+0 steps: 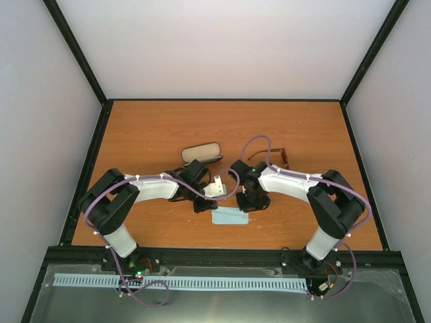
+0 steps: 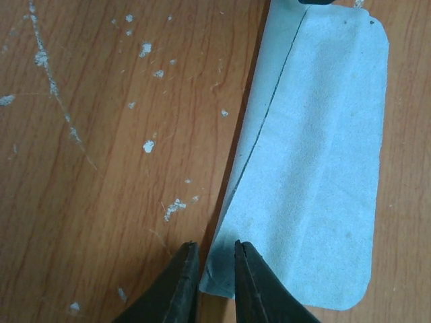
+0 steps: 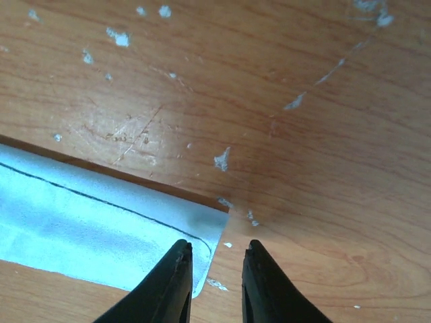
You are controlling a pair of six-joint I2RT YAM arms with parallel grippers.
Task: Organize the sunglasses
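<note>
A light blue cloth lies folded on the table between my grippers, its upper edge turned over in a strip. My left gripper is at the cloth's end, fingers part open over the corner of the folded strip. My right gripper is at the other end, over the cloth's corner; whether anything is between its fingers is unclear, the tips stand slightly apart. Behind them in the top view are the sunglasses case and a pair of sunglasses, partly hidden by the right arm.
The table is clear at the back and along both sides. Purple cables arch over both arms. White walls enclose the table on three sides.
</note>
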